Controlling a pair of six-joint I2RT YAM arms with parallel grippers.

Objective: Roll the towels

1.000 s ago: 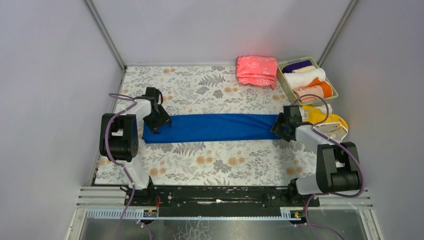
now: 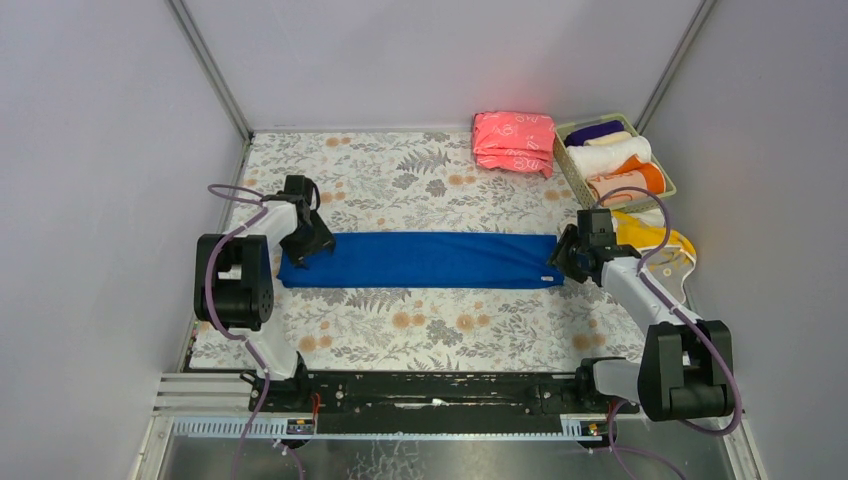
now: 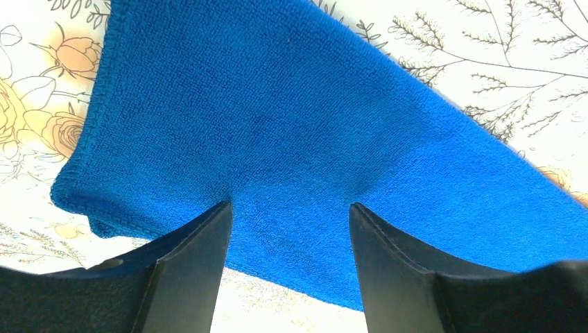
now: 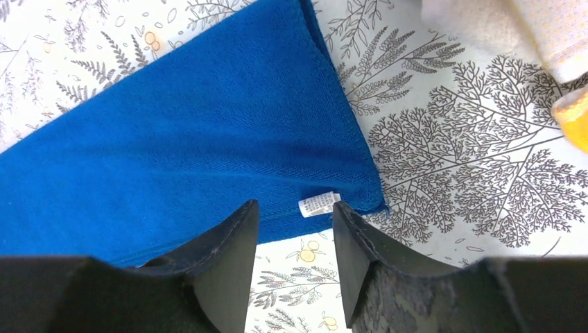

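Note:
A long blue towel (image 2: 430, 258) lies flat across the patterned table. My left gripper (image 2: 312, 250) hovers over its left end, fingers apart; in the left wrist view the towel (image 3: 277, 125) shows between and beyond the fingertips, its lower left corner slightly doubled. My right gripper (image 2: 560, 260) is over the right end, fingers apart; in the right wrist view the towel's corner with a white label (image 4: 319, 204) lies just beyond the fingertips, creased along the near edge, with nothing held.
Pink folded towels (image 2: 513, 140) and a basket of rolled towels (image 2: 607, 157) stand at the back right. A yellow and white cloth (image 2: 665, 250) lies at the right edge. The table in front of and behind the blue towel is clear.
The blue towel's left end has shifted slightly left and its right end toward the front. Both grippers have moved a little: the right one right and forward, the left one slightly left.

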